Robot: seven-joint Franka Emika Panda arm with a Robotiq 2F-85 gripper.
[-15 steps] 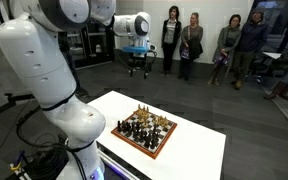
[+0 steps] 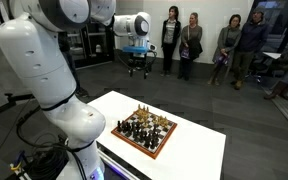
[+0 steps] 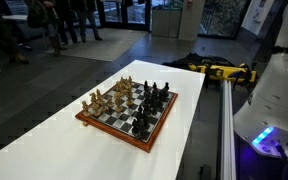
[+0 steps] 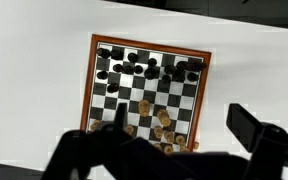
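A wooden-framed chessboard (image 2: 163, 148) lies flat on the white table, with black pieces (image 2: 136, 130) along one side and tan pieces (image 2: 162, 121) toward the other. From above, the wrist view has the dark pieces (image 4: 151, 73) at the top of the board and the light pieces (image 4: 164, 117) lower down. My gripper (image 2: 137, 68) hangs high above the table, well clear of the pieces. Its two dark fingers (image 4: 246, 124) stand wide apart in the wrist view, nothing between them. The gripper hides part of the board's lower edge there.
Bare white table (image 2: 199, 150) surrounds the board, with wide room to its right. Several people (image 2: 191, 40) stand back beyond the table. Black cables (image 2: 46, 160) lie around the arm's base.
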